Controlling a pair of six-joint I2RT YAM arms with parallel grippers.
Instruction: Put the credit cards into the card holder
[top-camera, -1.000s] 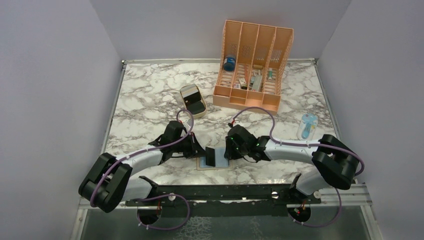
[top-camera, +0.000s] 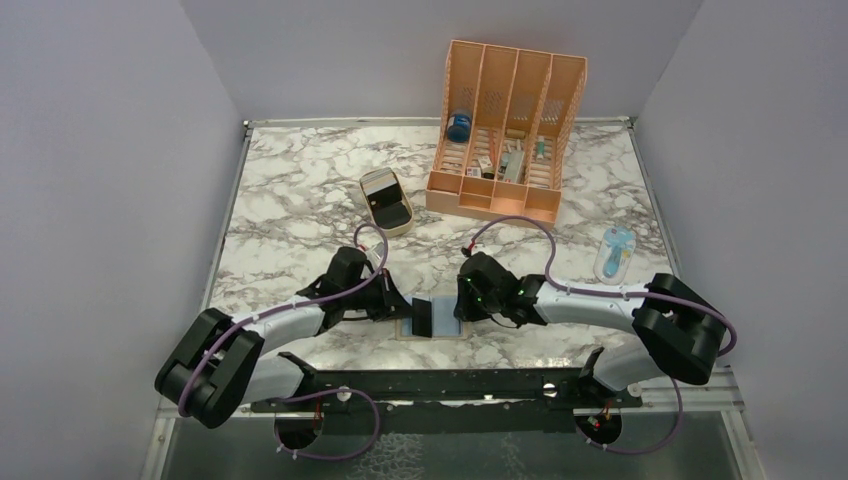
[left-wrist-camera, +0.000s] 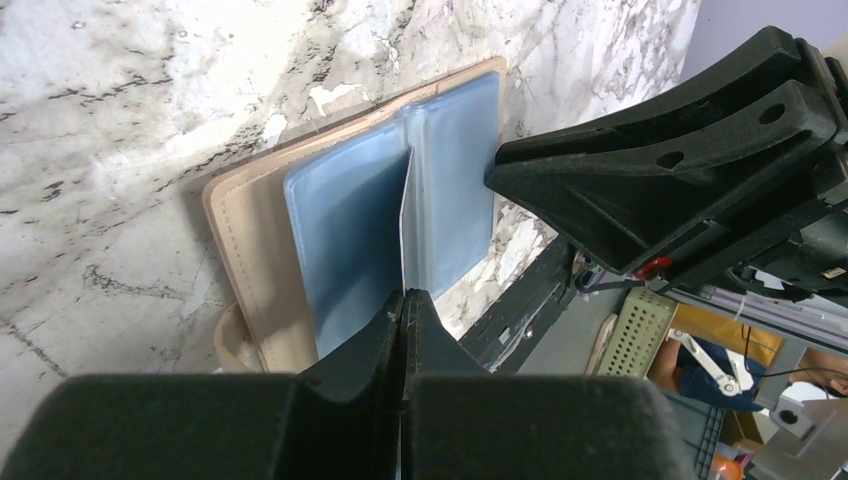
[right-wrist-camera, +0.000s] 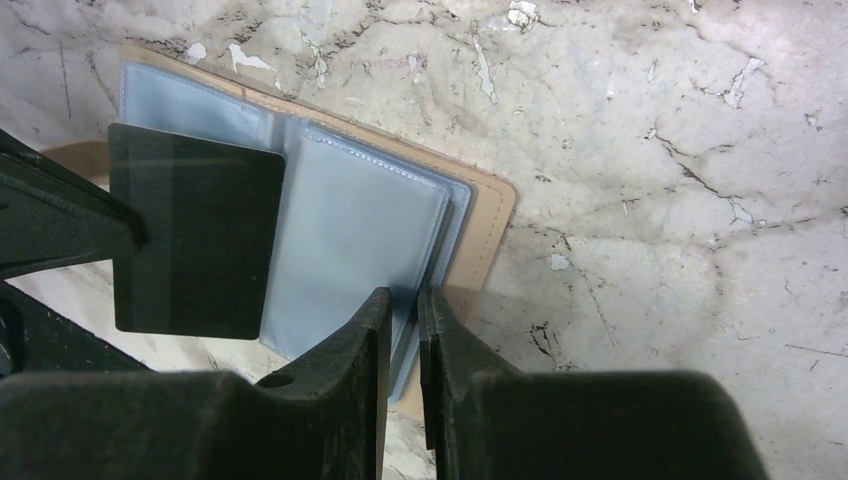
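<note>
The open card holder (top-camera: 445, 316), beige with blue clear sleeves (right-wrist-camera: 355, 240), lies at the table's front middle. A dark card stands or leans over its left sleeves, seen edge-on in the left wrist view, where my left gripper is shut on that thin card's edge. My right gripper is shut on the right edge of the holder's sleeves, its fingertips at the stacked sleeve edges.
A tan compartment organizer (top-camera: 480, 205) with small items stands at the back. An open case (top-camera: 390, 210) lies behind the holder; a blue-and-white package (top-camera: 615, 255) lies at the right. The left rear table is clear.
My right gripper and the holder have shifted very slightly to the right since a second ago, and my left gripper slightly to the front. The dark card moved along with them.
</note>
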